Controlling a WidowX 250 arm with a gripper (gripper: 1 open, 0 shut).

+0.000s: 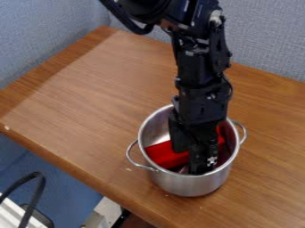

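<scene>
A steel pot (186,182) with two wire handles stands near the front edge of the wooden table. Inside it lies a red object (163,155), partly hidden by my black gripper (194,153), which reaches down into the pot from above. My gripper is open; its fingertips are inside the pot and hard to make out against the dark shadow, so I cannot tell whether they touch the red object.
The table (89,98) is bare to the left and behind the pot. Grey-blue walls rise at the back and left. A black cable (37,191) hangs at the lower left beside the table.
</scene>
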